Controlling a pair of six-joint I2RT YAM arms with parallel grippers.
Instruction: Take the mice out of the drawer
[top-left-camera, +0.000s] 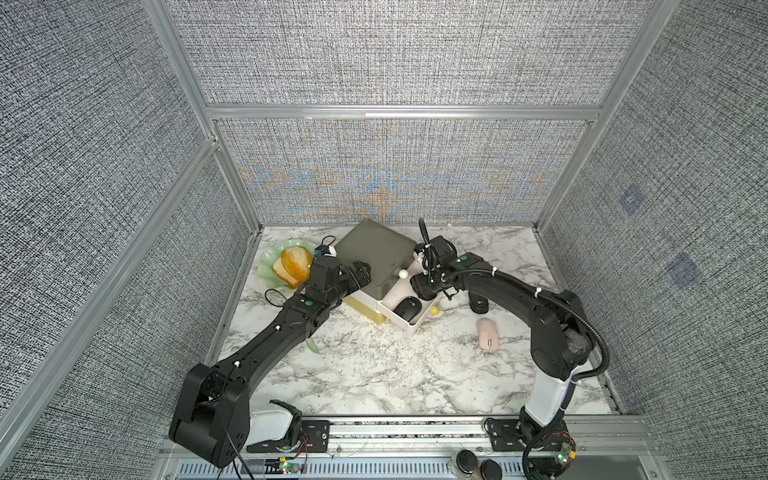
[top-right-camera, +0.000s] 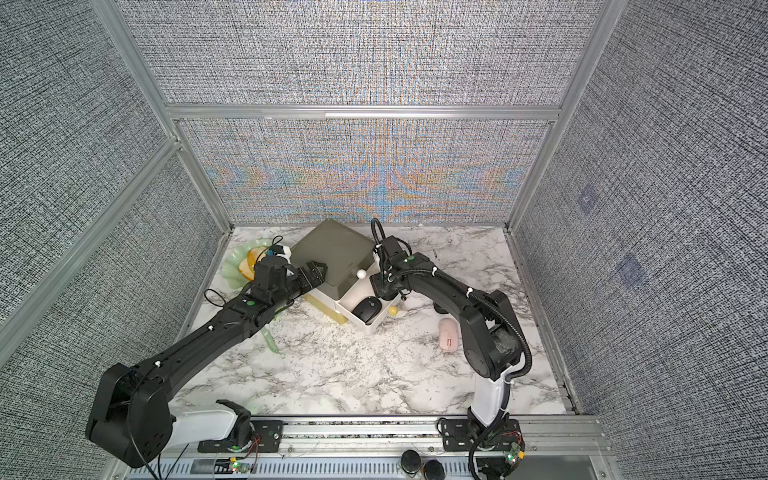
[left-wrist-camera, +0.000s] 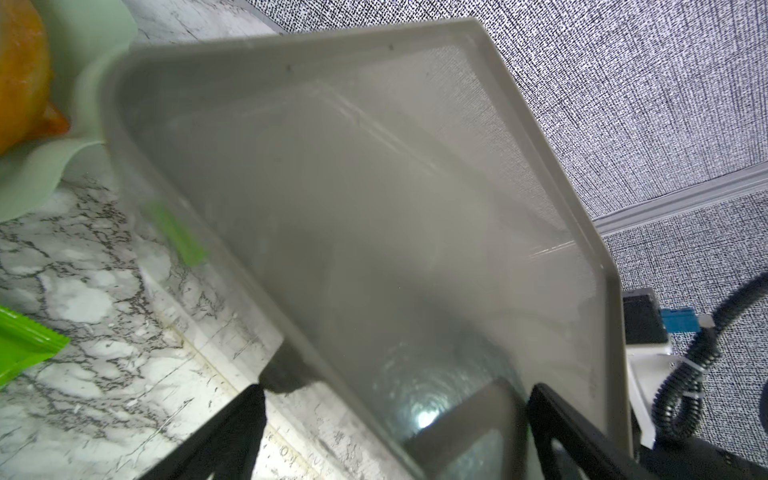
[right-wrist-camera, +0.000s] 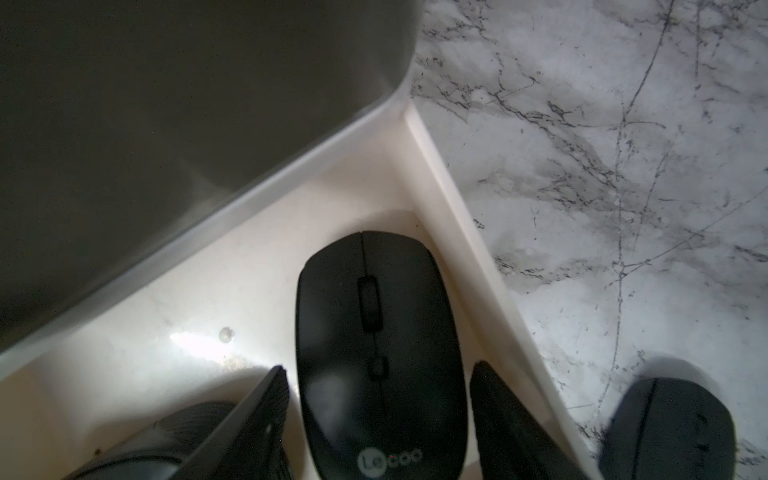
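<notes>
In the right wrist view a black mouse lies in the white drawer against its side wall. My right gripper is lowered around it, one finger on each side; the fingers are part open and a thin gap shows at the left finger. Another dark mouse lies in the drawer's front corner. Outside the drawer are a black mouse and a pink mouse. My left gripper is open at the edge of the grey cabinet top, its fingers either side of the rim.
A green plate with bread stands left of the cabinet. A yellow block lies along its front, and a yellow ball sits beside the drawer. The table's front is mostly clear.
</notes>
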